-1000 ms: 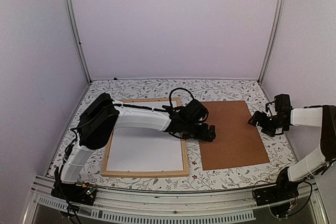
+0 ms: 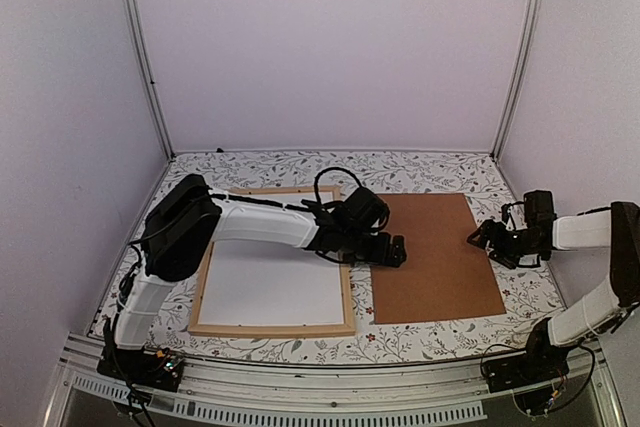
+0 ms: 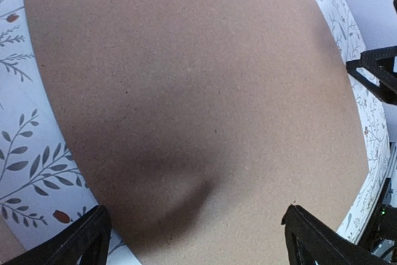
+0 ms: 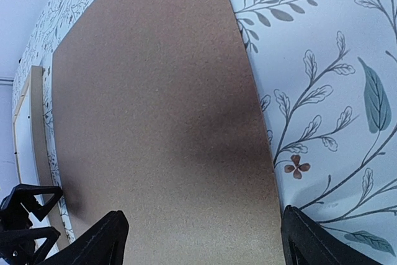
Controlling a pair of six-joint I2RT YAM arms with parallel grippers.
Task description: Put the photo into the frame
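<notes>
A flat brown square panel, which I take for the photo's back, lies on the patterned table to the right of the wooden frame. White fills the frame's inside. My left gripper stands open at the panel's left edge; in the left wrist view one of its fingers sits just beyond that edge, the other over the brown surface. Over on the right edge is my right gripper, open too, with one finger just beyond the edge. Neither gripper has the panel clamped.
My left arm crosses above the frame and hides part of it. Patterned table shows as a narrow strip around the panel and frame. A wall closes off the right side.
The brown panel and the frame have both slid slightly left. Both grippers have also shifted a little left, staying at the panel's two edges.
</notes>
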